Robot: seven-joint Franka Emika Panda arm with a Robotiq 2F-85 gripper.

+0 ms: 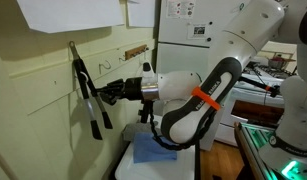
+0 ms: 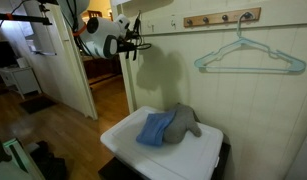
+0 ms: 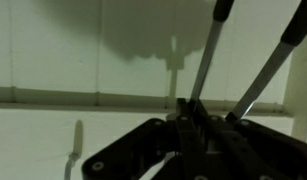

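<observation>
A long two-armed tool like tongs, with black ends and metal shafts, hangs against the white panelled wall in exterior view 1. My gripper reaches it from the right, partway down its length, and is shut on it. In the wrist view, the two metal shafts of the tongs spread away from my gripper; one runs down to the fingers, whose exact contact is dark and blurred. Exterior view 2 shows my gripper close to the wall, the tongs hard to make out there.
A peg rail on the wall carries a light blue hanger. Below stands a white-topped box with a blue cloth and a grey cloth. A white fridge stands farther back.
</observation>
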